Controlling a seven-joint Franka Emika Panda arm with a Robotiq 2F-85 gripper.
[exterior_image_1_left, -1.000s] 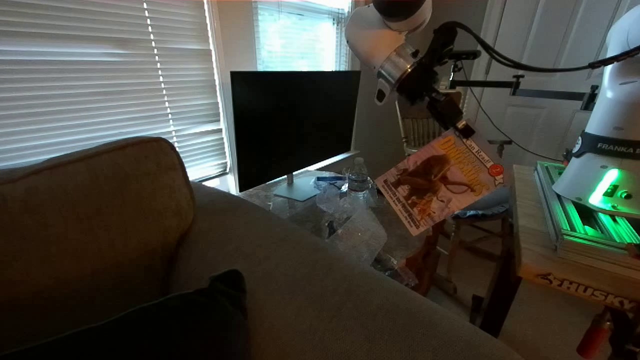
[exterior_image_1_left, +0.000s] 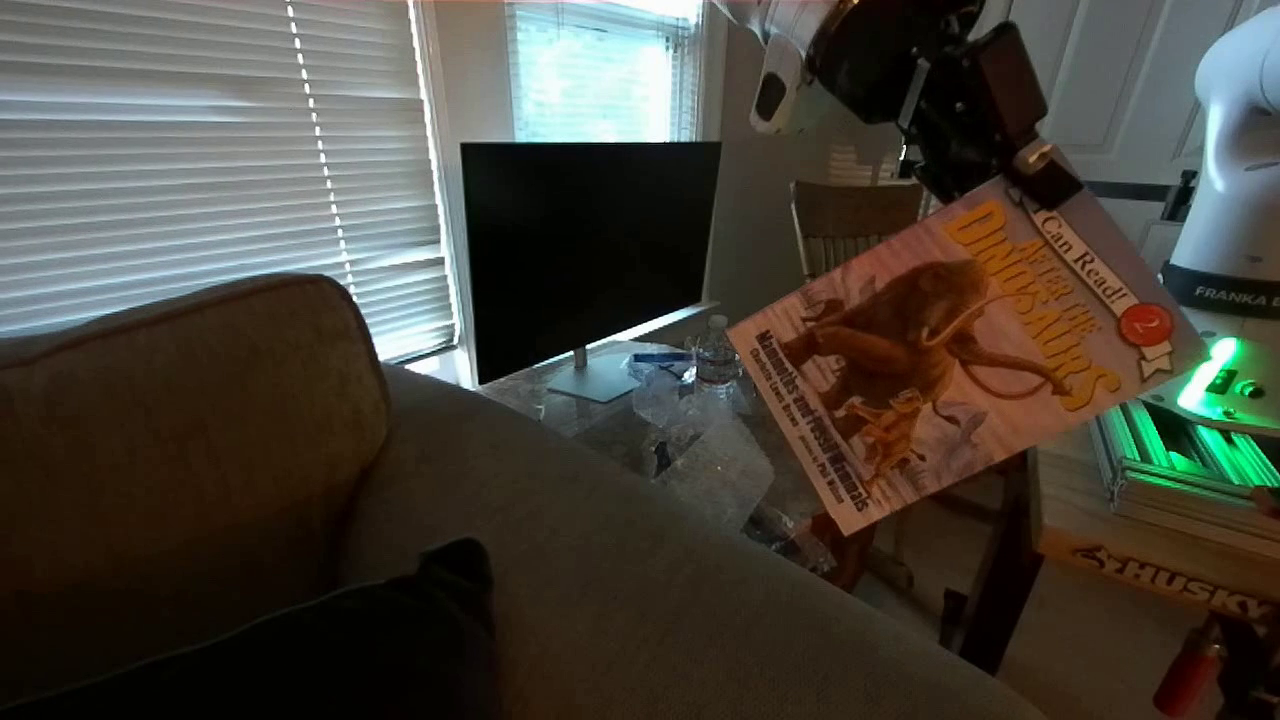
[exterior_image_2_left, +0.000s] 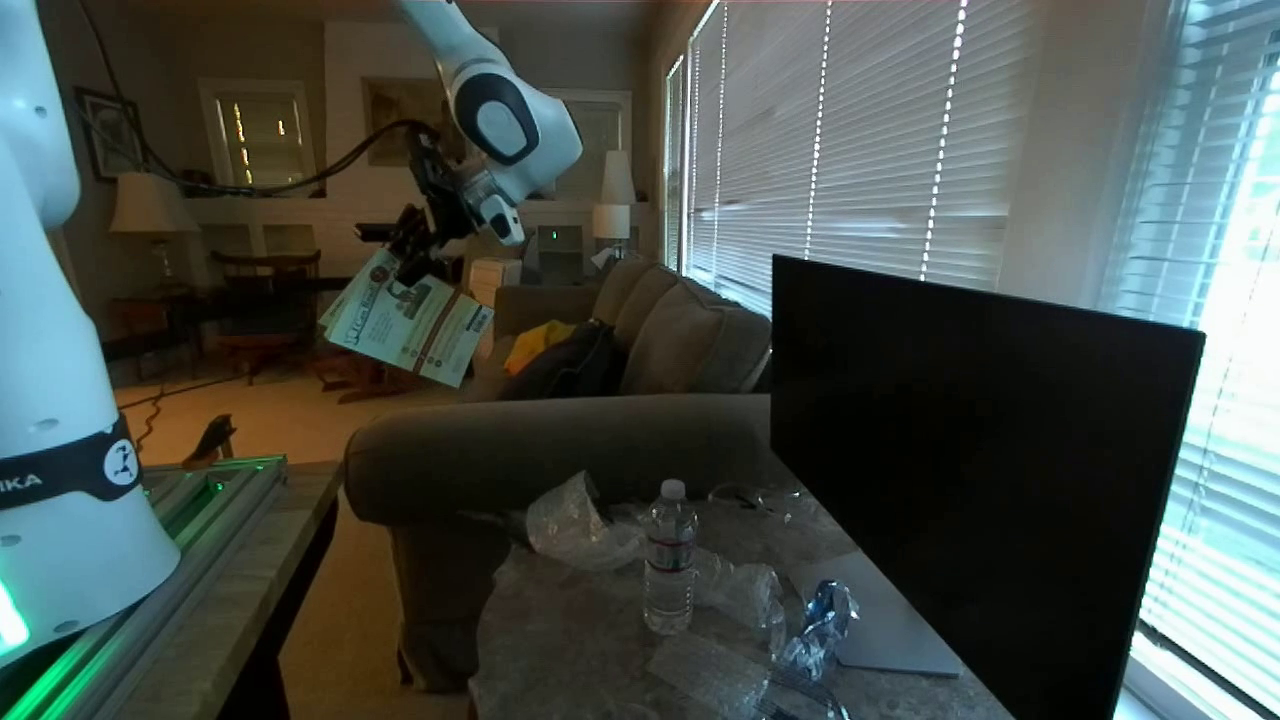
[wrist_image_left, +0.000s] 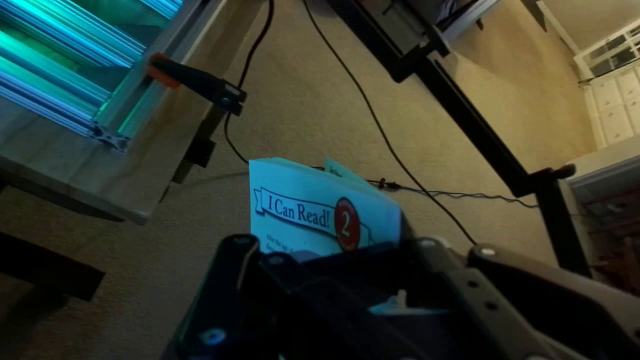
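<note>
A thin paperback book (exterior_image_1_left: 960, 348), its cover showing a brown mammoth and "Dinosaurs" in yellow, hangs tilted in the air. My gripper (exterior_image_1_left: 1041, 180) is shut on the book's upper edge. In exterior view 2 the gripper (exterior_image_2_left: 414, 258) is seen from the other side, with the printed back cover of the book (exterior_image_2_left: 414, 324) facing that camera and some pages fanned at the left. From the wrist, the book (wrist_image_left: 294, 204) rises beyond the dark fingers, its "I Can Read!" banner visible; the fingertips themselves are hard to make out.
A sofa (exterior_image_1_left: 540, 576) fills the near side of exterior view 1. Beside it, a table holds a monitor (exterior_image_2_left: 960, 480), a water bottle (exterior_image_2_left: 669, 558) and crumpled plastic wrap (exterior_image_2_left: 582, 528). The workbench (wrist_image_left: 72, 156) carries a clamp (wrist_image_left: 198, 81) at its edge.
My arm has come closer to exterior view 1, carrying the book with it; the book now looks larger and reaches farther right. It is still held at its upper edge.
</note>
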